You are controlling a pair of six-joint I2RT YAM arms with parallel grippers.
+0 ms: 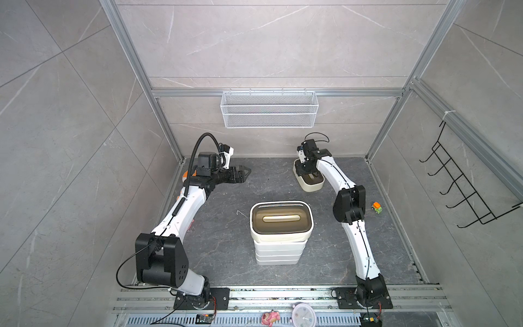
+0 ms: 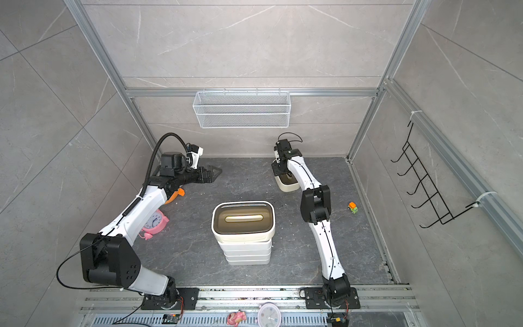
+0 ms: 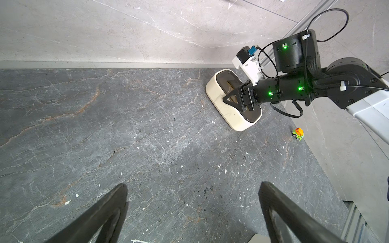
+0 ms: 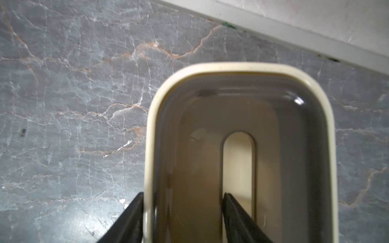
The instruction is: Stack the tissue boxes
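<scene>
One cream tissue box (image 1: pixel 310 187) with a brown top stands on the floor at the back right. In the right wrist view, my right gripper straddles that box's left rim (image 4: pixel 150 162). One fingertip is outside the wall and the other over the brown top, by the slot; the fingers stand apart, and contact cannot be judged. Toward the front middle, another cream tissue box (image 1: pixel 281 237) with a slotted brown top rests on a white layered stack (image 1: pixel 280 253). My left gripper is open and empty, above bare floor at the back left.
A white wire basket (image 1: pixel 269 109) hangs on the back wall, and a black hook rack (image 1: pixel 463 188) on the right wall. By the right edge lies a small orange-green toy (image 1: pixel 377 207). A pink clock (image 2: pixel 155 220) sits under the left arm. Floor between the boxes is clear.
</scene>
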